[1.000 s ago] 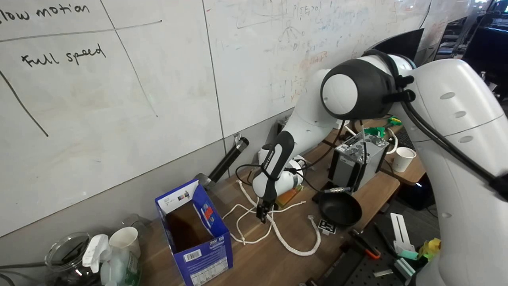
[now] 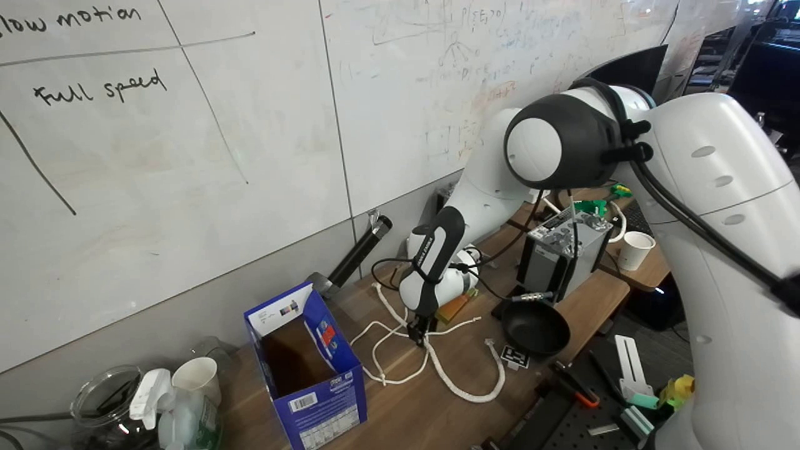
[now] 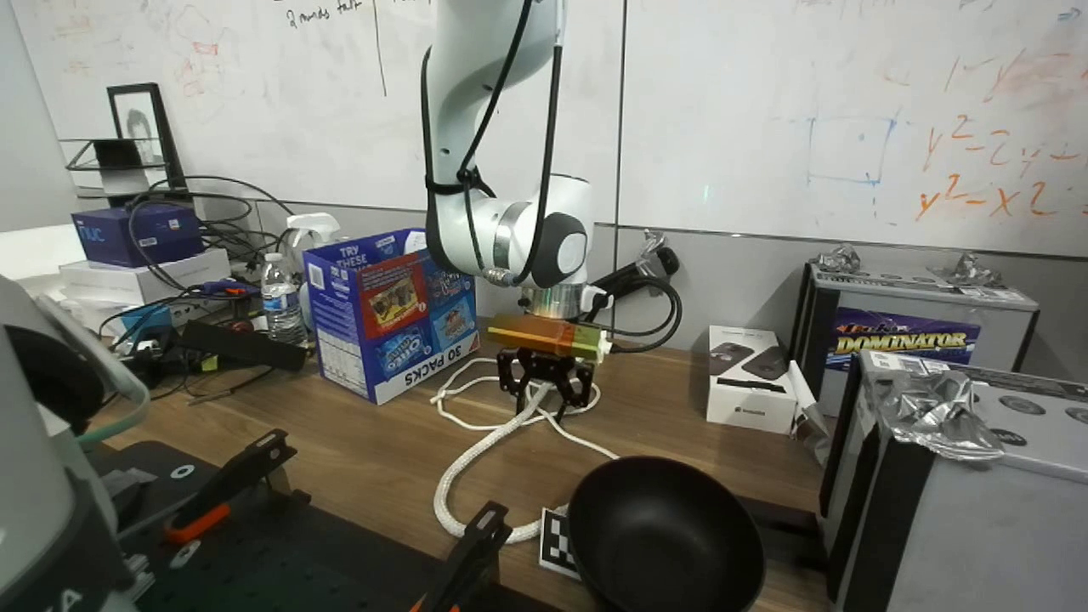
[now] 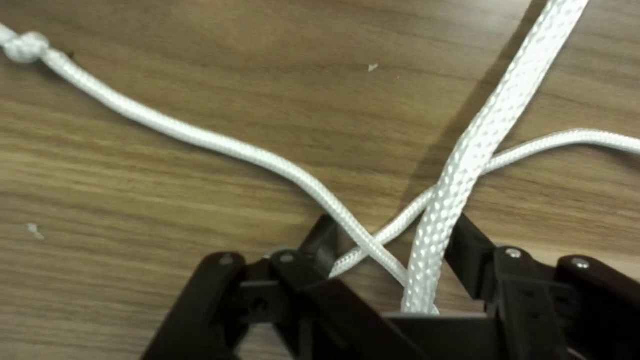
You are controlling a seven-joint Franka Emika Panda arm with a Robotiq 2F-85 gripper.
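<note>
A thick white braided rope [image 4: 498,114] runs down into the space between the fingers of my gripper. Two thinner white cords, one being a knotted cord [image 4: 198,137], cross there as well. Both fingers stand apart; the thick rope lies nearer the right finger [image 4: 471,255], and whether they touch is unclear. In exterior view 2 the gripper [image 3: 547,398] points down, low over the table, with the thick rope [image 3: 459,471] curving toward the front. The lower ends of the fingers are partly hidden by rope.
Left of the gripper in exterior view 2 stands a blue snack box [image 3: 342,337], open on top in exterior view 1. A black pan [image 3: 663,535] sits at front right beside a checkered marker [image 3: 557,541]. A white phone box [image 3: 750,379] stands farther right.
In exterior view 1 my gripper has stayed in about the same place. The ropes lie much as before.
</note>
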